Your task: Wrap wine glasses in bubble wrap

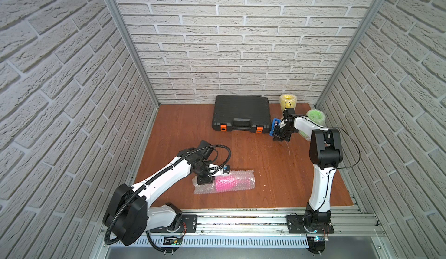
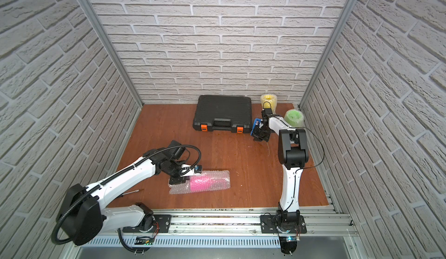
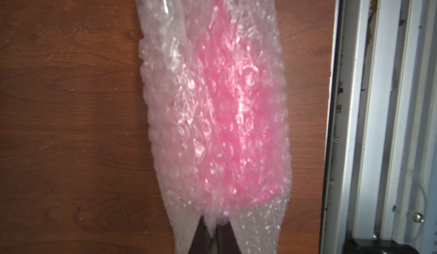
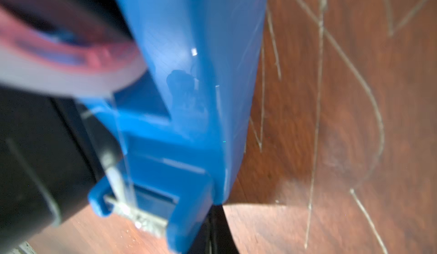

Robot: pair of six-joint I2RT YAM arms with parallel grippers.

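Observation:
On the front of the table lies a glass with a pink bowl, rolled in clear bubble wrap [image 1: 239, 181]. My left gripper is shut at the base end of the bowl, with a thin fold of the wrap [image 3: 236, 94] showing between its fingertips. At the back right, a blue tape dispenser [image 4: 195, 71] with a pink-cored tape roll [image 4: 68, 67] stands against the black case. My right gripper is shut close beside the dispenser's cutter end. Nothing shows between its fingers. In the top left view the arm partly hides the dispenser [image 1: 274, 125].
The black case [image 1: 241, 110] fills the back middle. Two wrapped bundles, yellow [image 1: 288, 100] and green [image 1: 316, 116], stand at the back right, close to my right arm. Bare wood shows at the table's middle and left.

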